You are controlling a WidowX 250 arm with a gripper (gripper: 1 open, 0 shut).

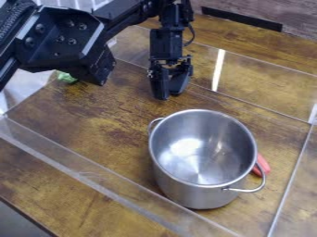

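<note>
My black gripper [169, 85] hangs low over the wooden table at the upper middle, behind a steel pot. Its fingertips are dark against a dark shape, so I cannot tell whether it is open or shut or holds anything. The empty steel pot [202, 153] with two side handles stands upright at the lower right, apart from the gripper.
A red object [261, 166] lies partly hidden at the pot's right. A green item [69, 80] sits at the upper left, partly behind my arm. Clear barriers edge the wooden surface [81, 130]. The left middle and right back of the table are clear.
</note>
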